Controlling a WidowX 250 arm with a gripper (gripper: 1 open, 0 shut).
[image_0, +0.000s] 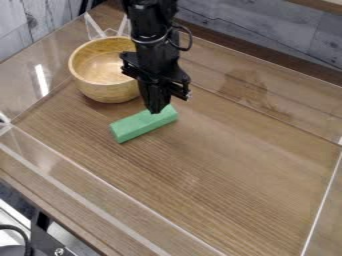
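A green rectangular block (142, 124) lies on the wooden table, below and in front of a tan bowl (99, 62) at the upper left. The black robot gripper (155, 104) hangs over the block's upper right end, shut, with nothing visible between its fingers. The arm reaches down from the top of the view and hides part of the bowl's right side.
The wooden table (234, 180) is clear to the right and toward the front. A grey plank backdrop runs along the back right, and dark cables lie off the table's lower left edge.
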